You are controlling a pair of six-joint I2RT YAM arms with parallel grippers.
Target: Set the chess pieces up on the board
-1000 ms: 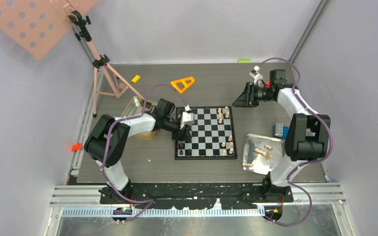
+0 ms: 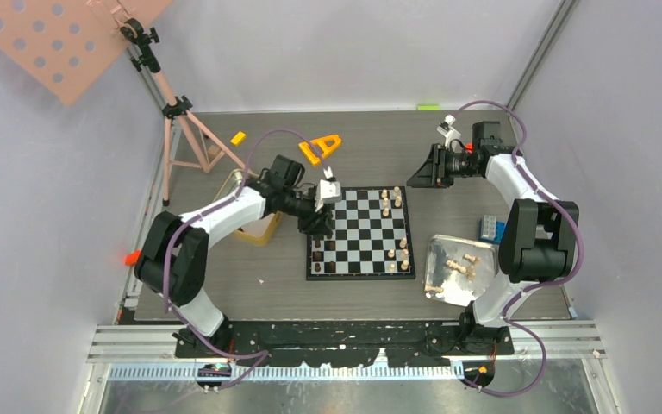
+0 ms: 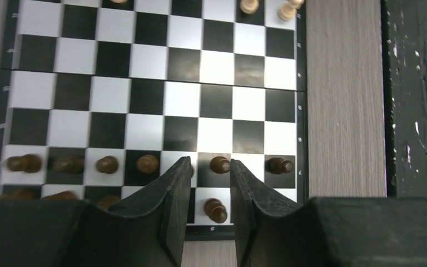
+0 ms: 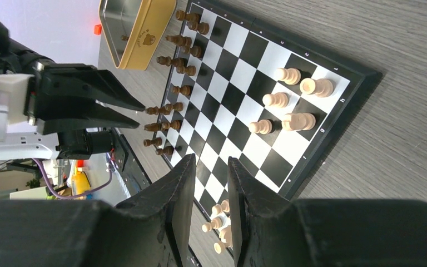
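The chessboard (image 2: 364,231) lies mid-table. Brown pieces line its left side, and the brown pawn (image 3: 220,164) stands upright on a dark square of the pawn row, clear of any finger. My left gripper is open, lifted off the board with nothing between its fingers; from above, it hides part of the brown side. A brown back-row piece (image 3: 215,210) stands behind that pawn. Light pieces, such as a light pawn (image 4: 260,127), stand at two corners of the right side. My right gripper (image 2: 428,177) hangs open and empty beyond the board's far right corner.
A metal tray (image 2: 436,250) with loose light pieces lies right of the board. The yellow tin (image 4: 143,49) stands on the left, partly under the left arm. An orange triangular piece (image 2: 327,141) lies behind the board, whose middle squares are empty.
The left gripper rose away from the board. The pawn stays standing on its square. The right arm is unmoved.
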